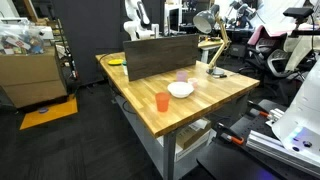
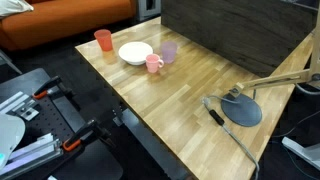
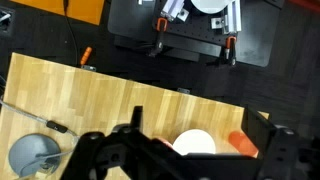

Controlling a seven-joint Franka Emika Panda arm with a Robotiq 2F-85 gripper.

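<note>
In the wrist view my gripper is open, its dark fingers spread wide above the table's edge. Beyond and partly below them lie a white bowl (image 3: 194, 141) and an orange cup (image 3: 243, 143); no object shows gripped. The second exterior view has the orange cup (image 2: 104, 40) at the table's left, beside the white bowl (image 2: 135, 52). A pink mug (image 2: 154, 63) stands close to the bowl, with a translucent purple cup (image 2: 168, 51) behind it. Neither exterior view clearly shows the gripper.
A desk lamp's round grey base (image 2: 240, 110) and its cable (image 2: 228, 128) occupy the table's right part. A dark panel (image 1: 162, 57) closes off the back. Bare wood (image 2: 165, 110) lies between the mug and the lamp.
</note>
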